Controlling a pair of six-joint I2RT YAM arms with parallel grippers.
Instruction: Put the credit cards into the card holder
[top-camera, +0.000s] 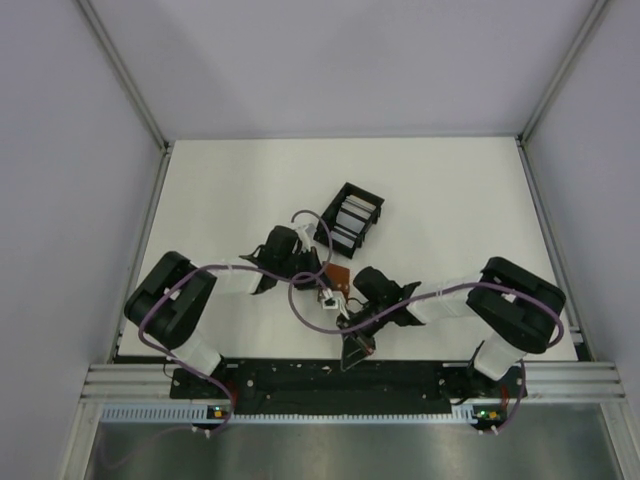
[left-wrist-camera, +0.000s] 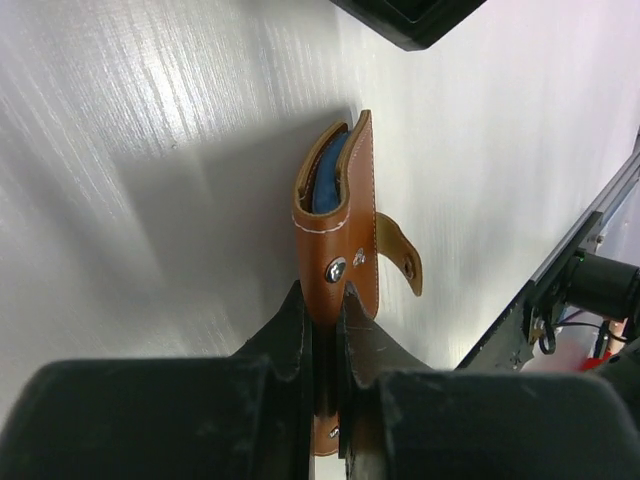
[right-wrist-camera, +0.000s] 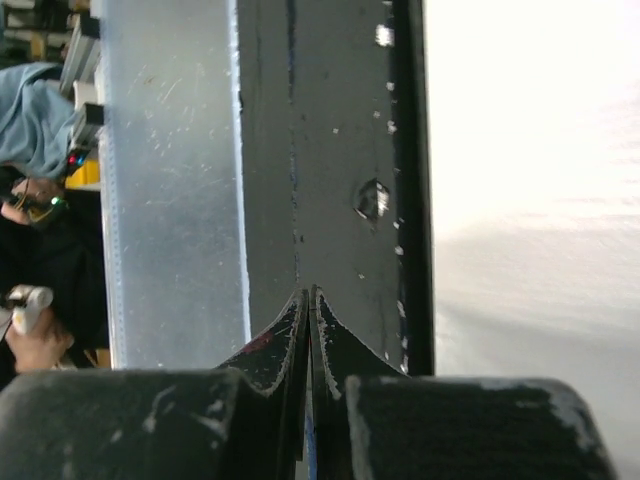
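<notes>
The brown leather card holder (left-wrist-camera: 340, 245) is pinched between the fingers of my left gripper, which is shut on it. Its strap flap sticks out to the right, and something blue (left-wrist-camera: 328, 182) shows inside its slot. In the top view the brown holder (top-camera: 338, 274) is partly hidden by the arms. My right gripper is shut with nothing showing between its fingers, apart from the holder and over the dark front strip of the table. Several light cards (top-camera: 352, 215) appear to stand in a black rack (top-camera: 328, 215) behind the grippers.
The dark strip (right-wrist-camera: 330, 140) runs along the table's front, with the clear panel (right-wrist-camera: 170, 180) beyond it. White tabletop (top-camera: 450, 220) is free to the right of the rack and also to its left.
</notes>
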